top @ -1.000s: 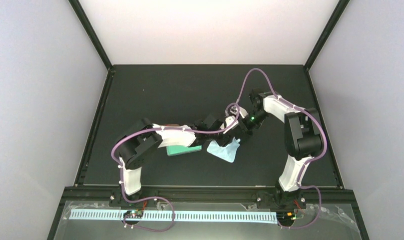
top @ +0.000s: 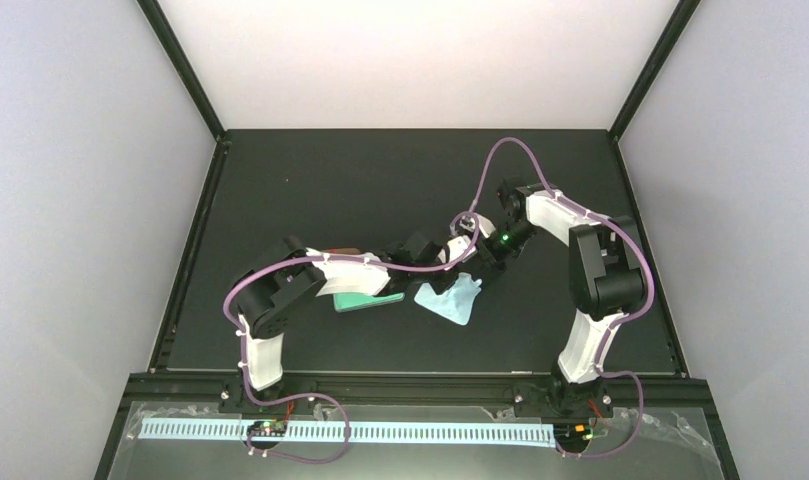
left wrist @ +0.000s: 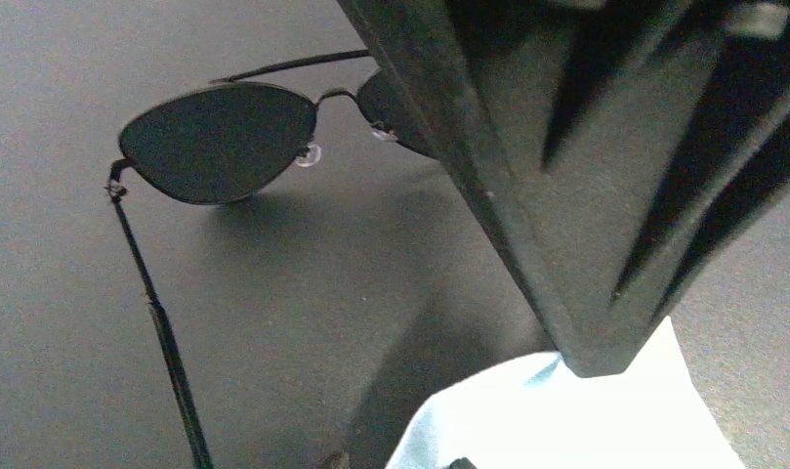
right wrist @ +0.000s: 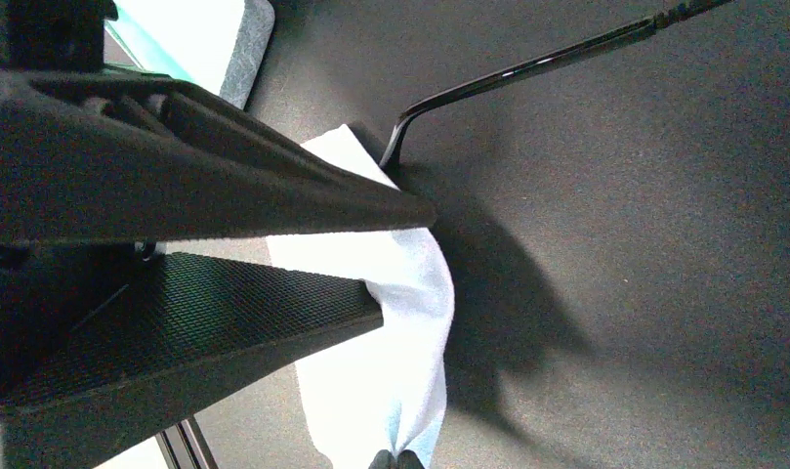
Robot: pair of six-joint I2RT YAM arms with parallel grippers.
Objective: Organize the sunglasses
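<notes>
A light blue cloth [top: 446, 300] [left wrist: 566, 420] [right wrist: 352, 401] lies mid-table beside a green case [top: 370, 302]. In the left wrist view, dark sunglasses [left wrist: 217, 142] rest above the cloth, one temple extended. My left gripper is at the cloth, its fingertips parted at the cloth's edge. My right gripper is also at the cloth; in the right wrist view the cloth shows at its fingertips, and whether it is gripped is unclear. Both grippers crowd together above the cloth in the top view.
The back of the dark table [top: 360, 170] and both sides are clear. Both arms and their purple cables span the middle, hiding part of the case and the sunglasses in the top view.
The left gripper and its cable have shifted very slightly in the top view; otherwise little visibly differs.
</notes>
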